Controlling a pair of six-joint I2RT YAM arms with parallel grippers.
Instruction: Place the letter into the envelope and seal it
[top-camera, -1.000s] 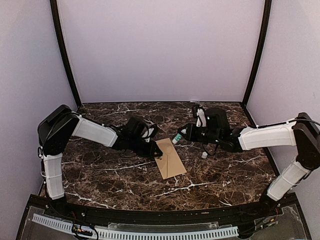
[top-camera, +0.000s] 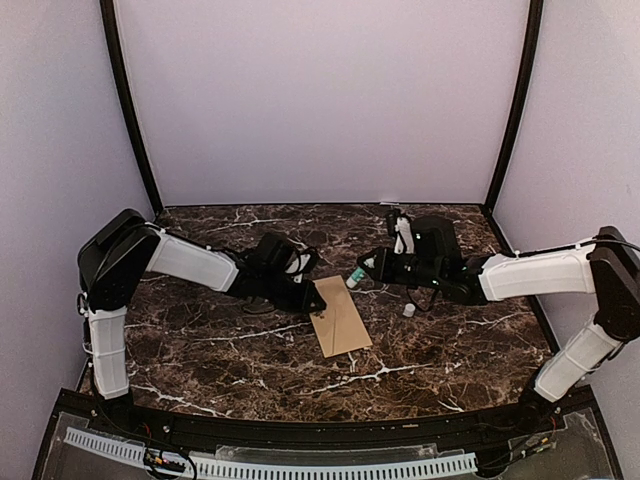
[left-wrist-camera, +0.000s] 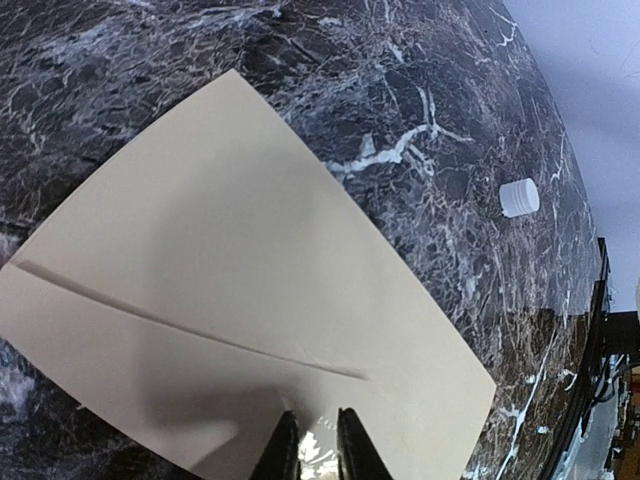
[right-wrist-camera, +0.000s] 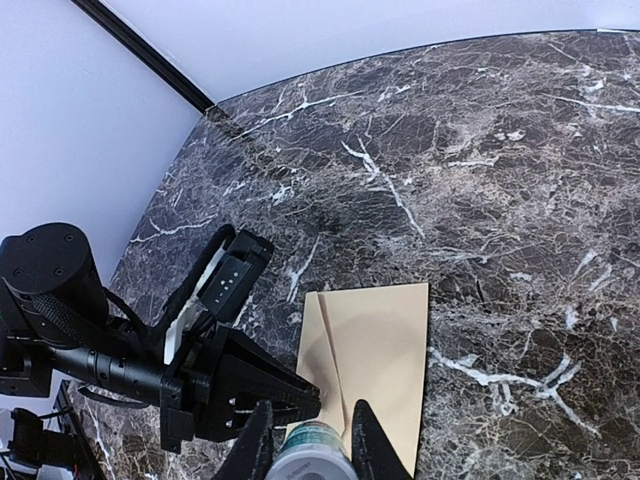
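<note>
The tan envelope (top-camera: 340, 325) lies on the dark marble table. In the left wrist view, a raised line (left-wrist-camera: 190, 328) runs lengthwise along it, ending near my left gripper. That gripper stands low over the envelope's paper, its fingers close together. A bright speckled patch shows between them; I cannot tell what it is. My right gripper is shut on a white and green tube that looks like a glue stick (top-camera: 356, 277). The stick hangs tilted at the envelope's upper right, its white end (right-wrist-camera: 310, 465) towards the right wrist camera. No separate letter shows.
A small white cap (top-camera: 408, 310) stands on the table right of the envelope. My left arm (right-wrist-camera: 130, 370) reaches across beside the envelope. The table's front and back right stretches are clear. Walls (top-camera: 325, 100) enclose the back and sides.
My left gripper has crept slightly to the right at the envelope, whose lower right corner has shifted a trace. The right arm and its glue stick have not visibly moved.
</note>
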